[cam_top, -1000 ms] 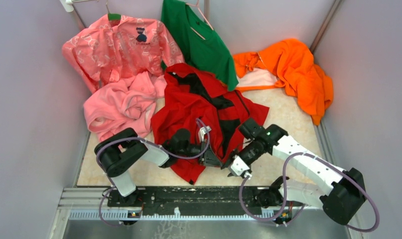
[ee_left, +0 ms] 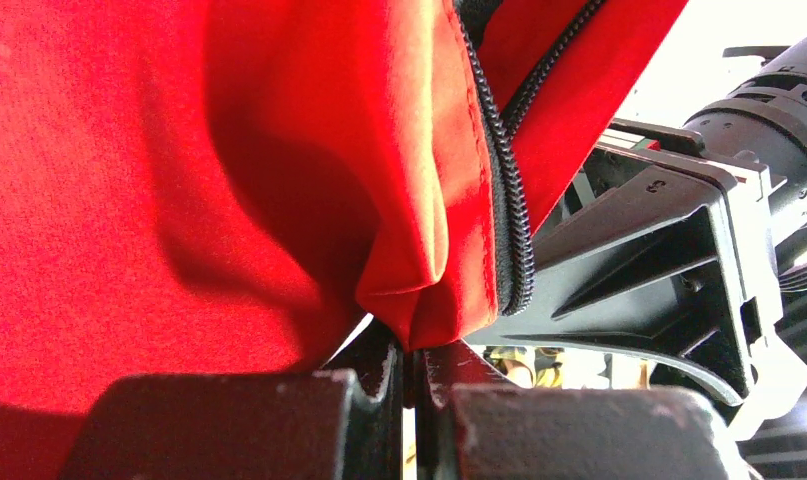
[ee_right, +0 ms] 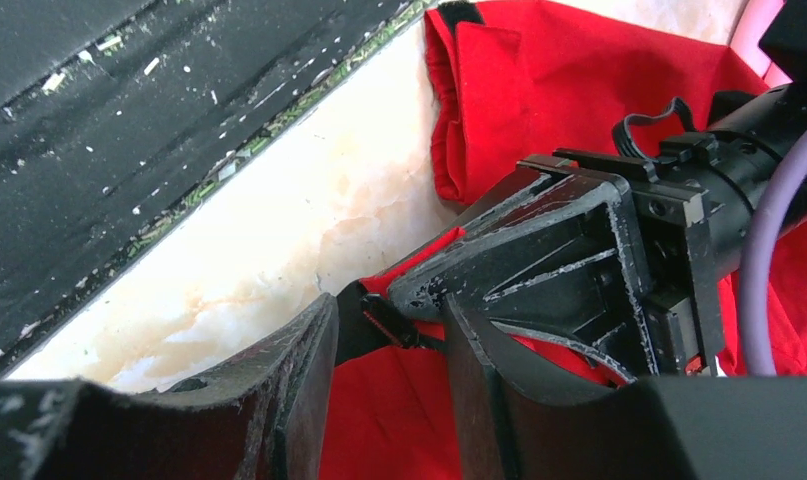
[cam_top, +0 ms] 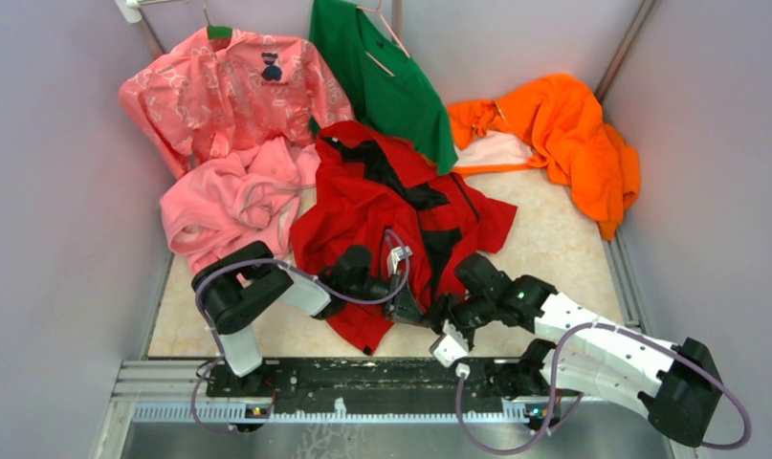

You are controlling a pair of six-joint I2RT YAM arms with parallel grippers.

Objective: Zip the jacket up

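Note:
The red jacket lies open on the table, black lining showing, its front hem under both grippers. My left gripper is shut on a fold of red fabric beside the black zipper, whose teeth run up the edge. In the right wrist view a small dark zipper end with red cloth lies at the left gripper's tips. My right gripper stands part open just over it, a finger on each side; whether they touch it I cannot tell.
Pink garments lie at the left, a green shirt hangs at the back, and an orange garment lies at the right. The dark table edge runs along the front, close below the grippers.
The right arm has moved down toward the front edge and turned at the wrist. The left arm has shifted slightly right. The jacket lies about the same.

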